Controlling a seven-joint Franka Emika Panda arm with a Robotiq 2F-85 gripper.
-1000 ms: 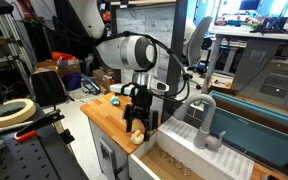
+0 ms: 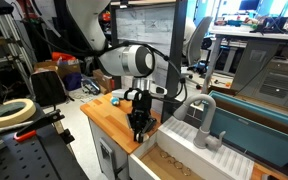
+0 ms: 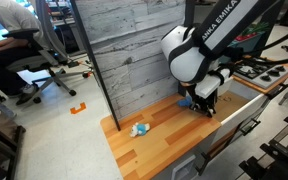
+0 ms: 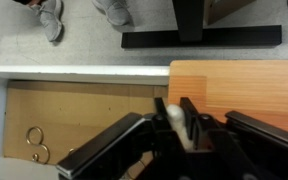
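A small pale object (image 4: 176, 117), whitish with a pinkish part, shows between the fingers in the wrist view. Around it is my gripper, its fingers apart; whether they touch the object is not clear. In exterior view 1 the gripper (image 2: 139, 138) points down at the right-hand edge of the wooden counter, beside the open drawer (image 2: 177, 160). The object is hidden behind the dark fingers there. The arm leans over the same counter edge in exterior view 2.
Several metal rings (image 4: 35, 137) lie in the drawer. A blue-and-white item (image 3: 139, 129) rests farther along the counter. A grey faucet (image 2: 191, 103) rises behind the drawer. Much of the wooden top is clear.
The pale object showed by the fingertips at the counter edge earlier in exterior view 1; now the dark fingers cover that spot. The arm has shifted only slightly.
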